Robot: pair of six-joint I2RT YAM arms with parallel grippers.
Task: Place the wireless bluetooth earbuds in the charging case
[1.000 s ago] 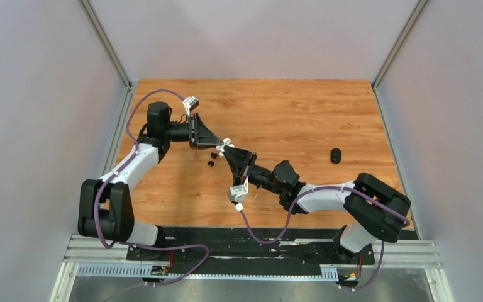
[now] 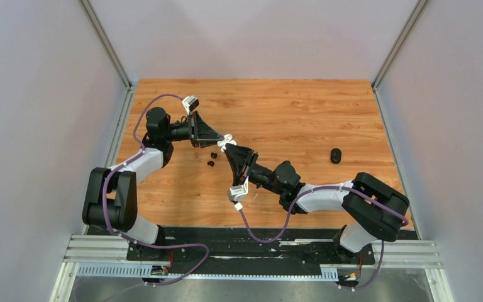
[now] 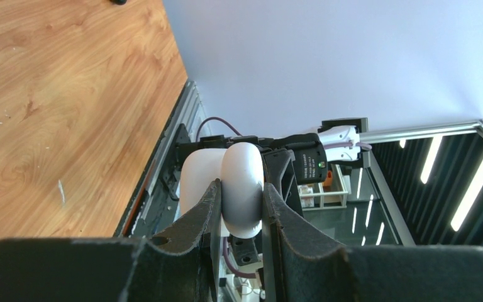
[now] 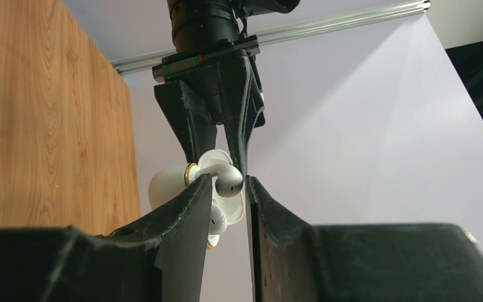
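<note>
The white earbud case is held up between the two grippers near the table's middle. My left gripper is shut on a white rounded piece of it in the left wrist view. In the right wrist view the open case, with gold rims and white earbud parts, sits at the left gripper's fingers. My right gripper has its fingertips around a white earbud end, with a gap between them; whether it grips is unclear.
Small black ear-tip pieces lie on the table left of the grippers. A black oval object lies at the right. The back of the table is clear.
The left arm's wrist and forearm have shifted slightly, the white case with its gripper moving a little right and up in the top view. The right arm is almost unchanged.
</note>
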